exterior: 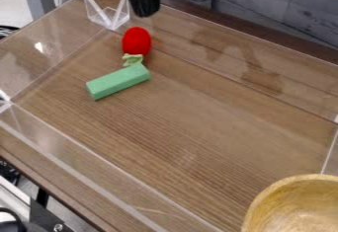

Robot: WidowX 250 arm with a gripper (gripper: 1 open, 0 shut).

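Observation:
A red strawberry-like object [136,40] with a pale green leafy end lies on the wooden table [211,137] toward the upper left. Just below it is a green block [118,81]. My gripper is a dark shape at the top edge, above the red object and apart from it; its fingertips are too cropped and dark to tell their state. A clear angular object [106,11] stands at the upper left, partly hard to make out.
A wooden bowl [294,208] sits at the bottom right. A grey wall [271,9] borders the back right, and the table's edge runs along the lower left. The centre and right of the table are otherwise clear.

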